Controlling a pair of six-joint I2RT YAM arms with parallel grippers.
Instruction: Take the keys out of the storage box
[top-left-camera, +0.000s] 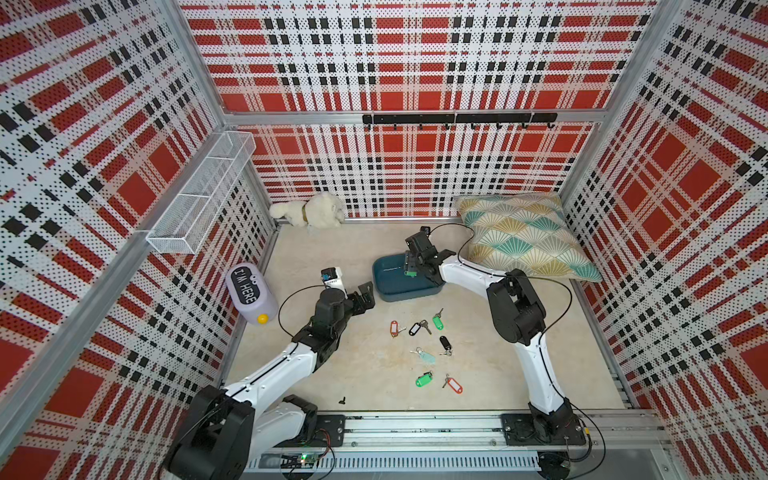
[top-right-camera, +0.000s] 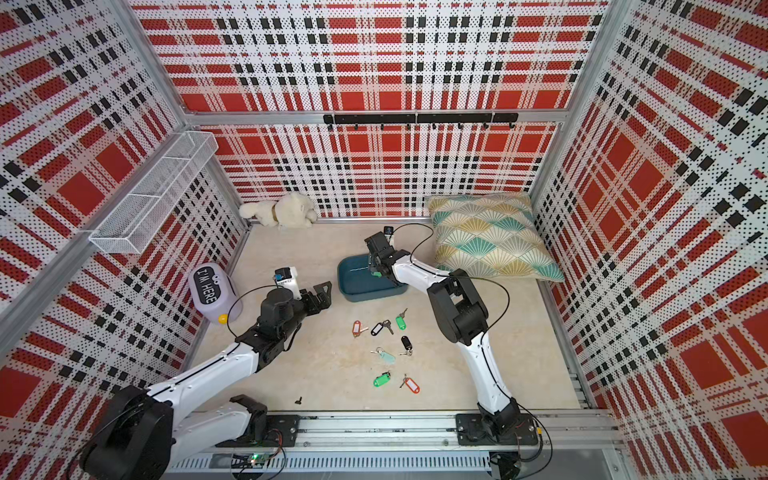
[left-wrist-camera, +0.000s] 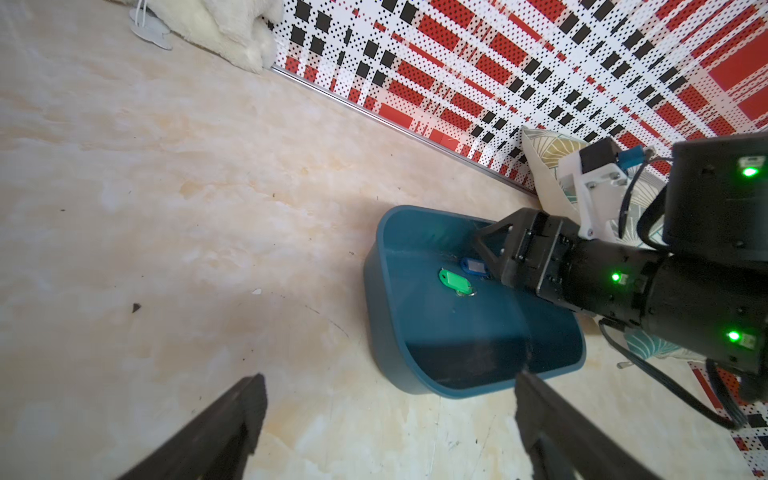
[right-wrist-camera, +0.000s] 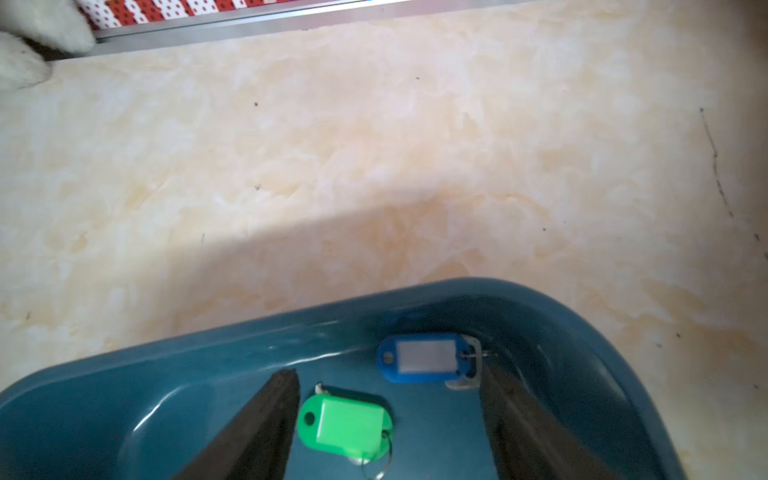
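Observation:
The dark teal storage box (top-left-camera: 396, 289) holds a green-tagged key (right-wrist-camera: 344, 424) and a blue-tagged key (right-wrist-camera: 424, 358), seen clearly in the right wrist view. My right gripper is open low over the box's back right, its fingers either side of these tags, nothing held. My left gripper stands open left of the box, nothing between its fingers. Several tagged keys lie loose on the table in front of the box, among them a red one (top-left-camera: 394, 328), a black one (top-left-camera: 445, 344) and a green one (top-left-camera: 424, 379).
A patterned pillow (top-left-camera: 528, 232) lies at the back right, a white plush toy (top-left-camera: 320, 209) at the back left, a lilac sign object (top-left-camera: 248, 288) at the left. A wire shelf (top-left-camera: 200, 192) hangs on the left wall. The table's middle right is clear.

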